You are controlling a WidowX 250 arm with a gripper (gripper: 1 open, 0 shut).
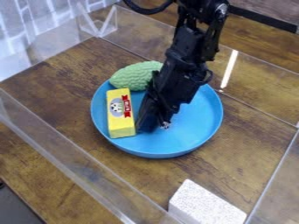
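Note:
My black gripper point(151, 114) reaches down into a blue plate point(187, 138), its tip low beside a yellow box point(121, 116) with a small printed face and red label, which rests on the plate's left side. A green bumpy object point(138, 73) lies at the plate's upper left, behind the box. The fingertips are dark and partly hidden, so what is between them cannot be made out.
A white block point(205, 205) lies at the front right. The wooden table point(52, 114) is clear on the left. Transparent panels edge the area at the upper left, lower left and right.

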